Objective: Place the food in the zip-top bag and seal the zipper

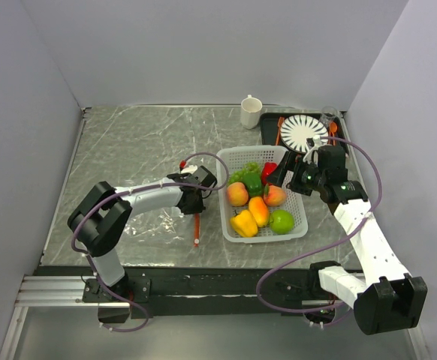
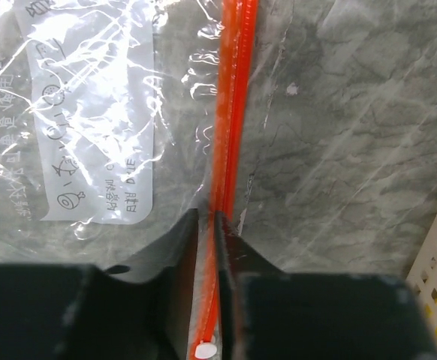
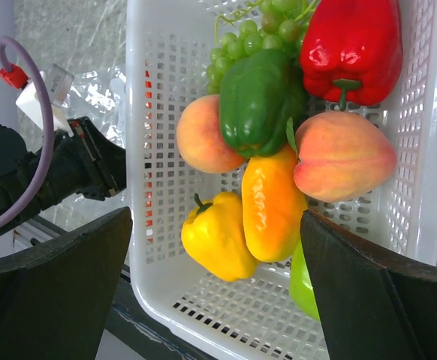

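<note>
A clear zip bag (image 2: pixel 83 112) lies flat with its red zipper (image 2: pixel 231 105) running along its right side; a white slider sits at the near end. My left gripper is down on that zipper strip, fingers close together; whether it holds the strip cannot be told. In the white basket (image 3: pixel 139 112) are a green pepper (image 3: pixel 257 97), red pepper (image 3: pixel 354 49), yellow pepper (image 3: pixel 217 236), mango (image 3: pixel 271 202), peaches (image 3: pixel 342 154), grapes (image 3: pixel 237 46) and a green item (image 3: pixel 301 289). My right gripper hangs open over the basket.
A black tray (image 1: pixel 268 133) with a striped plate (image 1: pixel 303 127), cutlery and a glass stands at back right, a white mug (image 1: pixel 251 112) beside it. The worktop left of the bag is clear.
</note>
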